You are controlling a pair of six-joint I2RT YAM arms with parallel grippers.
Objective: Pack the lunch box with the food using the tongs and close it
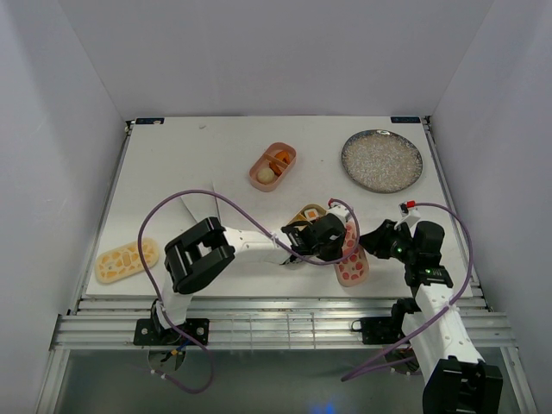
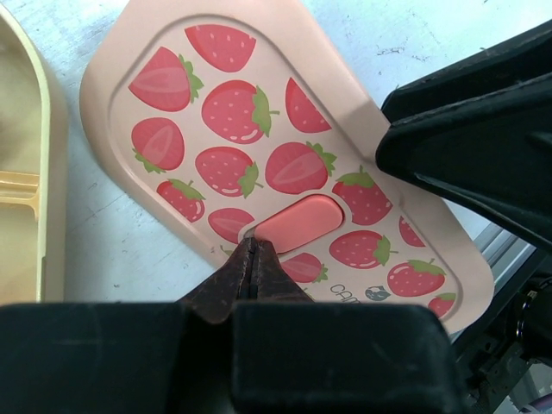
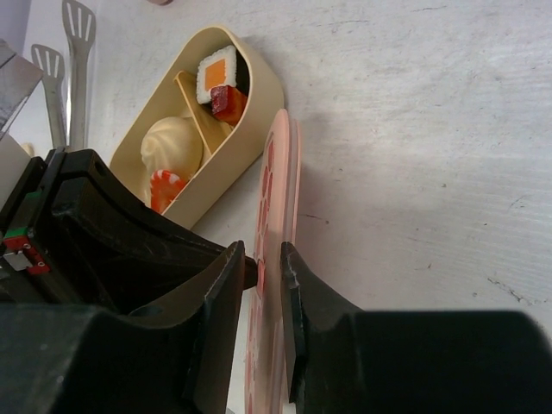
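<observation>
The pink strawberry lid stands beside the cream lunch box, which holds sushi and dumpling-like food. My left gripper is shut at the lid's central latch. My right gripper is part open around the lid's edge, seen side-on in the right wrist view; whether both fingers touch it is unclear. A pink box with food sits at the back centre.
A round speckled tray lies at the back right. A yellow patterned lid is at the front left. Metal tongs lie left of the boxes. The back left is clear.
</observation>
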